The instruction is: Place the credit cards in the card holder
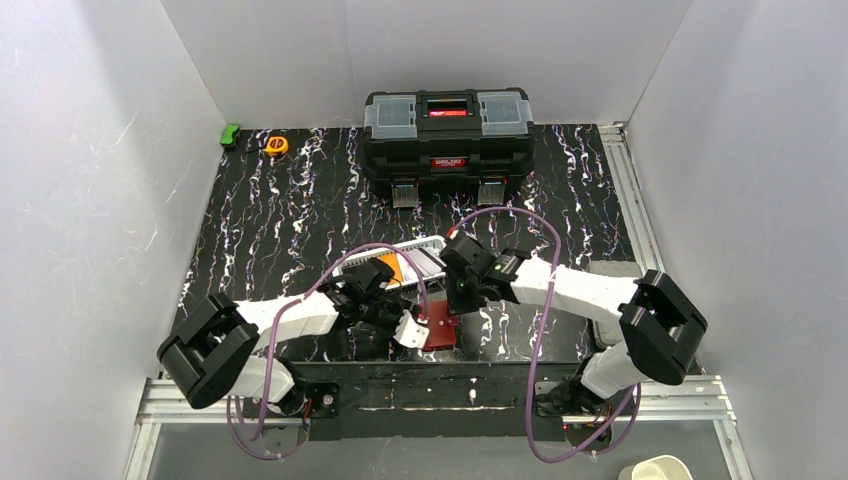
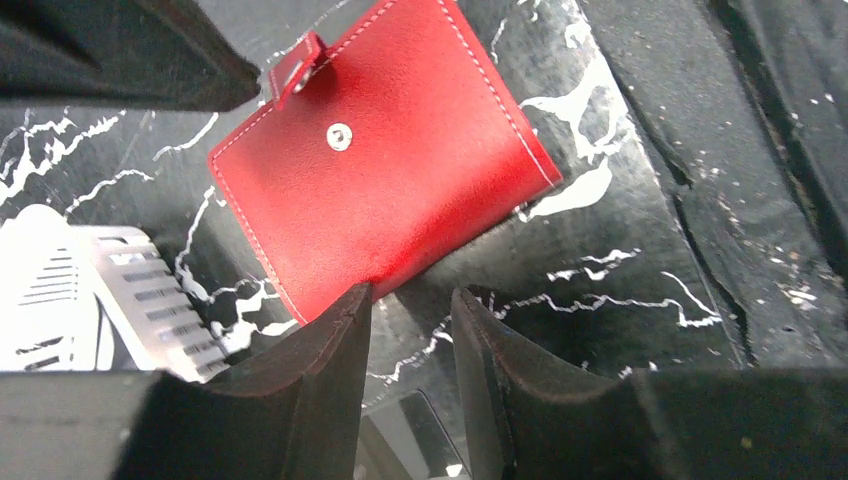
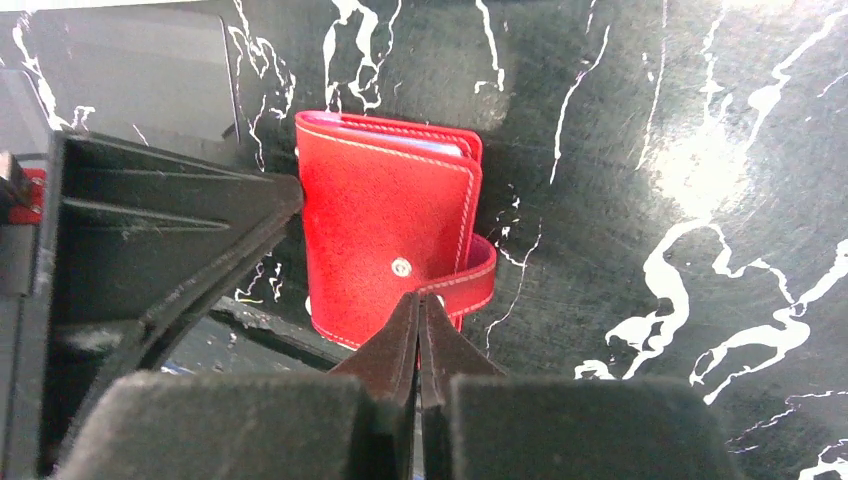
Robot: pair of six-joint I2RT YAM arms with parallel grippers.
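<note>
The red card holder (image 1: 440, 325) lies near the table's front edge, between my two grippers. In the right wrist view, a pale card edge (image 3: 435, 145) shows in the holder's top opening, and its snap strap (image 3: 465, 288) sticks out at the side. My right gripper is at this strap, its fingertips almost together; whether they grip it is hidden. My left gripper stands part open beside the holder's edge, with nothing seen between its fingers. A white tray (image 1: 440, 240) behind the holder contains an orange card (image 1: 392, 268) and white ones.
A black toolbox (image 1: 448, 140) stands at the back. An orange tape measure (image 1: 276, 146) and a green item (image 1: 230, 135) sit at the back left. A grey pad (image 1: 612, 268) is at the right, partly behind my right arm. Both arms are close together over the holder.
</note>
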